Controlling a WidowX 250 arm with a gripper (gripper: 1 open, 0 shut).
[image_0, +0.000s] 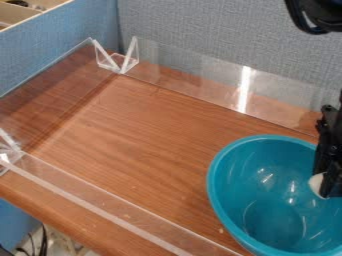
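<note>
A teal plastic bowl stands at the lower right of the camera view, partly cut off by the frame's edge. My black gripper reaches in from the right edge over the bowl's right side, shut on a small white object that is inside or at the rim of the bowl. The white object is mostly hidden by the fingers, so its shape cannot be told.
The wooden table is bare left of the bowl, bordered by clear plastic barriers with white corner brackets. Grey-blue padded walls stand behind and to the left.
</note>
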